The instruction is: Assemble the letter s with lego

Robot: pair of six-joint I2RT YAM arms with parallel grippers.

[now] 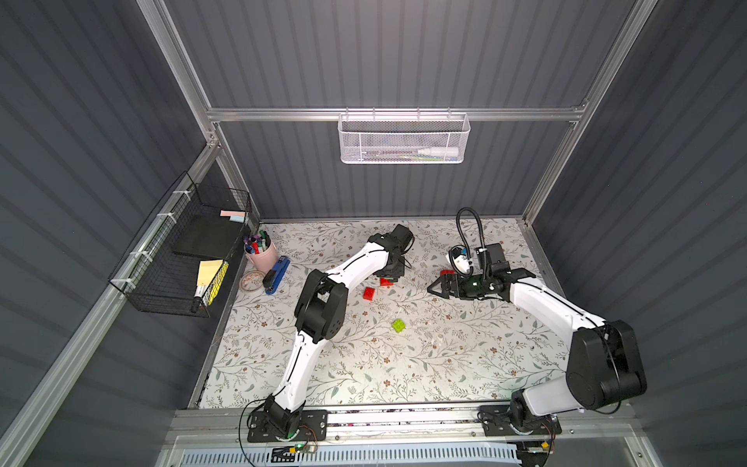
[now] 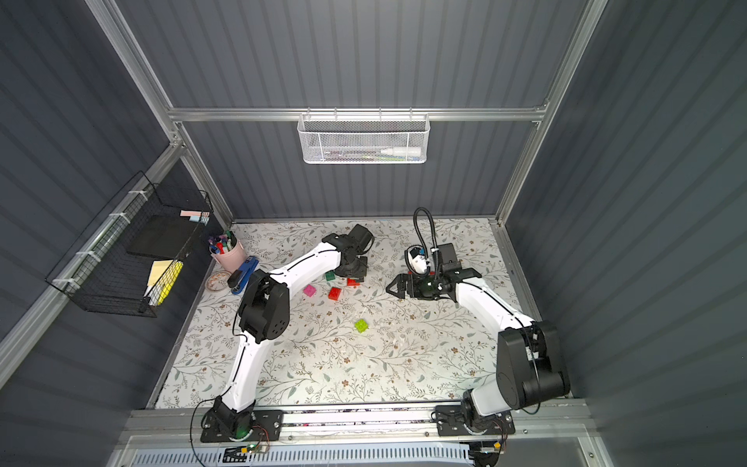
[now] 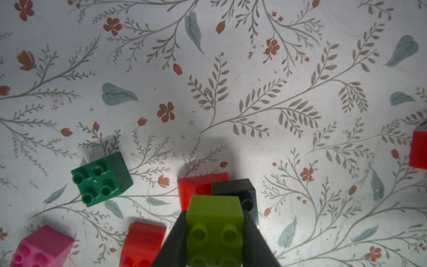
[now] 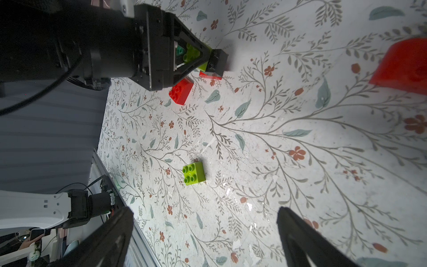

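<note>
A lime-green brick [image 3: 214,213] is clasped in my left gripper. Directly under it are a black brick and a red brick; in the right wrist view the black brick [image 4: 217,62] sits on the red one [image 4: 210,76]. Whether the lime brick is seated on their studs, I cannot tell. My right gripper is open over bare table, nothing between its fingers. Loose on the table are a dark green brick [image 3: 101,180], a pink brick [image 3: 43,247], a second red brick [image 3: 142,243] and another lime brick [image 4: 193,173].
Another red piece [image 4: 407,66] lies near the right gripper. At the left stand a pink pen cup [image 1: 262,255], a blue stapler [image 1: 277,275] and a tape roll [image 1: 251,281]. The front half of the table is mostly free.
</note>
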